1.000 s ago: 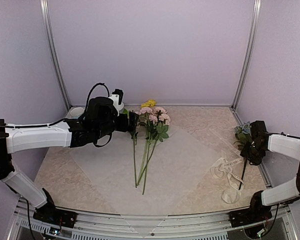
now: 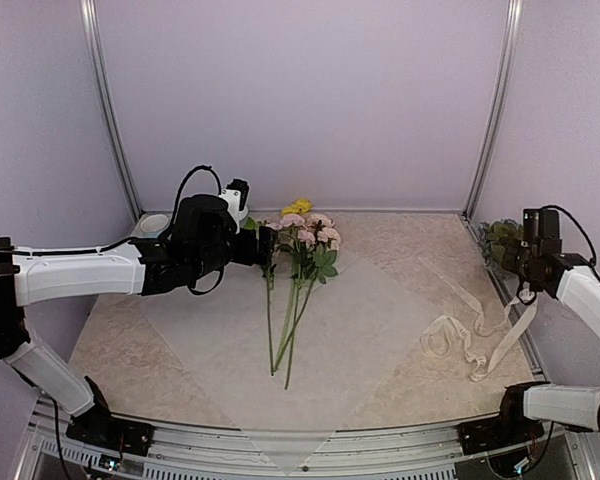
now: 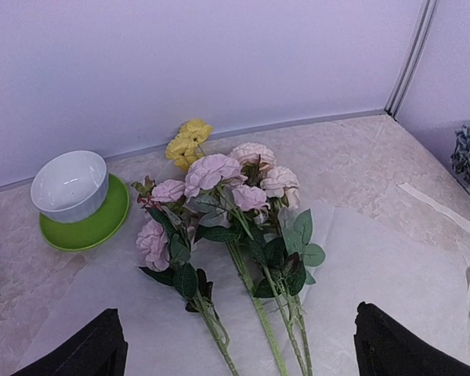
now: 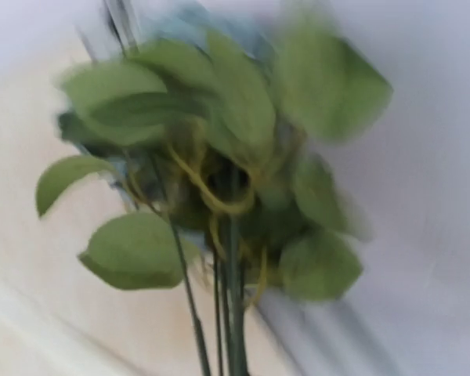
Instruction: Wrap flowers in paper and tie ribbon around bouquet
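Note:
Several pink roses (image 3: 213,172) and a yellow flower (image 3: 189,139) lie on a pale wrapping sheet (image 2: 370,330), stems toward the front. Left of the blooms, my left gripper (image 2: 267,243) hangs open; the left wrist view shows its fingers (image 3: 82,348) wide apart and nothing between. My right gripper (image 2: 525,265) is raised at the right edge, shut on the stems (image 4: 231,313) of a leafy blue flower bunch (image 2: 502,243). Its fingertips are out of the right wrist view, where blurred leaves (image 4: 235,94) fill the middle. A cream ribbon (image 2: 442,338) lies in loops, one end rising toward the right gripper.
A white bowl (image 3: 70,186) sits on a green plate (image 3: 102,223) at the back left. Walls (image 2: 300,100) close the table at the back and sides. The front middle of the sheet is clear.
My right gripper has risen and shifted slightly right, carrying the blue bunch up. Part of the ribbon has been pulled up toward it. The left arm and the pink roses have stayed still.

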